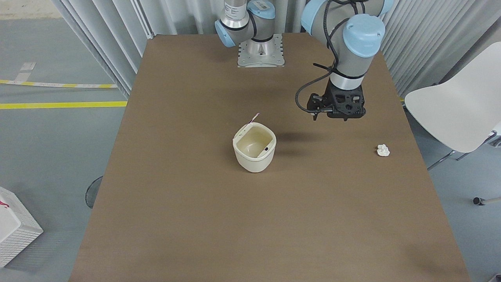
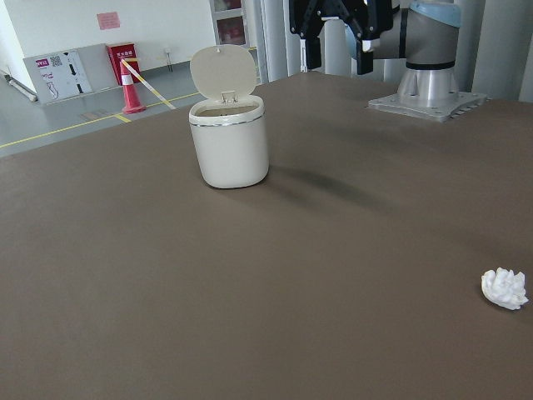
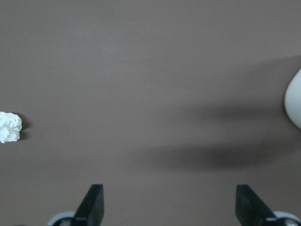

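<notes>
A small white bin [image 1: 254, 159] [image 2: 229, 154] stands upright on the brown table, its lid [image 2: 223, 69] raised; in the wrist view only its edge [image 3: 294, 99] shows at the right. A crumpled white paper ball [image 1: 382, 150] [image 2: 504, 288] [image 3: 8, 126] lies to the bin's right in the front view. My black gripper [image 1: 330, 116] hangs above the table, behind and between bin and paper ball. Its two fingertips stand wide apart in the wrist view, open, nothing between them.
Most of the table [image 1: 263, 221] is bare. My arm's base [image 2: 426, 104] is mounted at the back edge. A white chair [image 1: 455, 103] stands off the right side.
</notes>
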